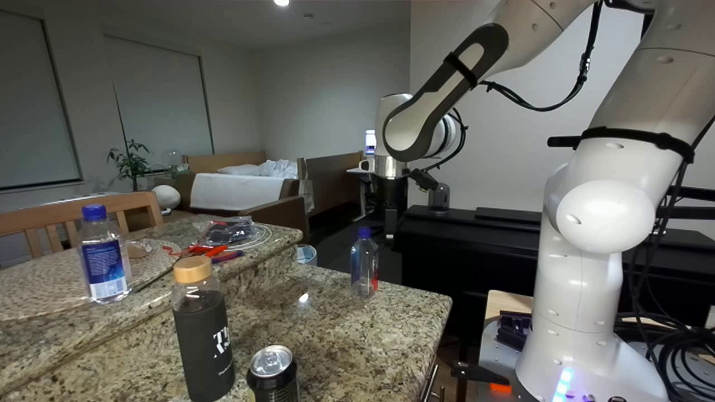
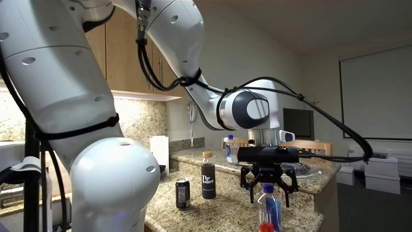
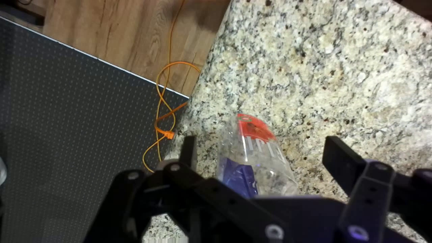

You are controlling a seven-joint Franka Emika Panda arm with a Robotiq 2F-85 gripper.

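Observation:
A clear plastic bottle with a blue cap (image 1: 365, 264) stands upright near the end of the lower granite counter. My gripper (image 1: 390, 231) is just to the right of its cap in exterior view 1, fingers pointing down. From the opposite side, the spread fingers (image 2: 251, 195) appear either side of the capped bottle (image 2: 263, 205). Below the gripper in the wrist view, the bottle (image 3: 265, 162) shows its red and purple label parts between the open fingers, neither visibly touching it; the gripper body hides its cap.
A dark bottle with a wooden lid (image 1: 203, 335) and a black can (image 1: 272, 378) stand on the lower counter. Another blue-capped bottle (image 1: 104, 258) is on the raised ledge (image 1: 154, 295). Bare granite lies between the can and the clear bottle.

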